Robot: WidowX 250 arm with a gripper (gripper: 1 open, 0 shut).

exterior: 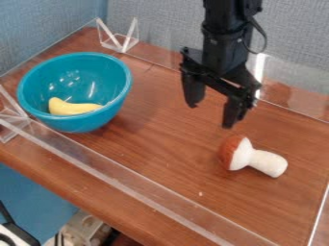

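Observation:
My black gripper (214, 98) hangs open over the middle-back of the wooden table, empty between its fingers. Below it and to the right lies a toy mushroom (261, 160) on its side, with an orange-red cap and white stem. On the left sits a teal bowl (96, 75) with a yellow banana-shaped object (73, 108) inside.
The wooden table (154, 173) has clear room in the middle and front. Clear plastic strips run along its front and back, with clear plastic brackets (118, 38) at the left side. A grey padded wall stands behind.

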